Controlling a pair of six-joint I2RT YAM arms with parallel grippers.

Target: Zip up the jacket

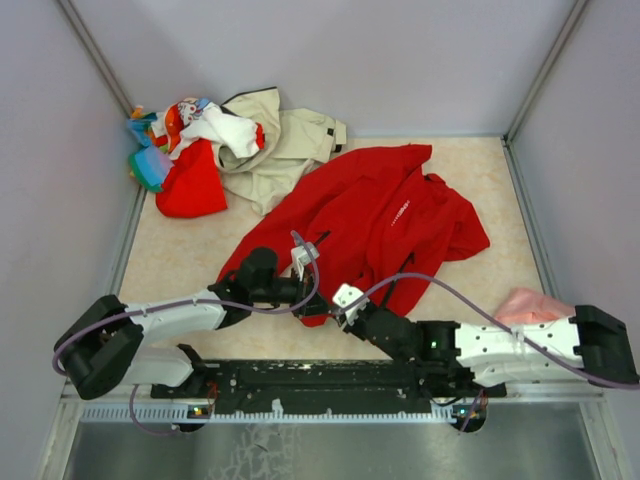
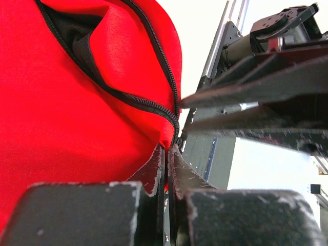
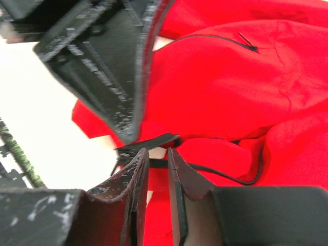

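Note:
The red jacket (image 1: 380, 200) lies spread on the table with its front hem toward me. In the left wrist view, the open black zipper (image 2: 148, 105) runs down to my left gripper, which is shut on the red hem at the zipper's bottom end. My right gripper's dark fingers (image 2: 261, 123) reach in from the right, apart, beside that zipper. In the right wrist view my right gripper stands slightly open over a black zipper strip (image 3: 210, 169); whether anything is between its fingertips is unclear.
A pile of clothes (image 1: 240, 150) in beige, white and red sits at the back left. A pink cloth (image 1: 530, 305) lies at the right edge. Bare table shows left and right of the jacket.

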